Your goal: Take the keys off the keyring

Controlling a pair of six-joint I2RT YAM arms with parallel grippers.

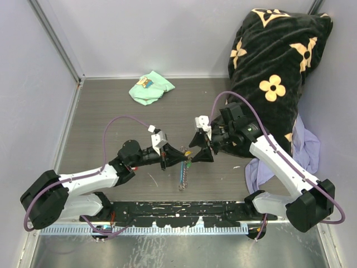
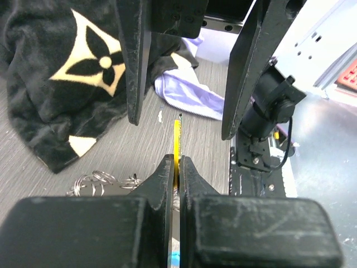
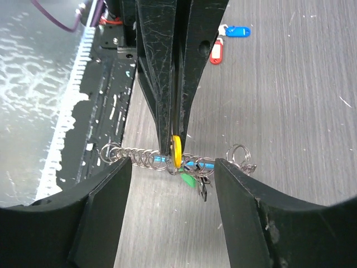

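Observation:
My left gripper (image 1: 184,156) is shut on a thin yellow key tag (image 3: 177,151), which stands upright between its tips among the coils of the keyring (image 3: 142,156). The keyring hangs with a blue tag and a green tag (image 3: 188,179) below the yellow one. My right gripper (image 1: 201,149) stands open just beside, its two dark fingers either side of the yellow tag in the left wrist view, apart from it.
A blue tag (image 3: 239,31) and a red tag (image 3: 216,53) lie on the table. A green cloth (image 1: 150,89) is at the back; a dark patterned cushion (image 1: 268,67) and lilac cloth fill the right side. The middle back is clear.

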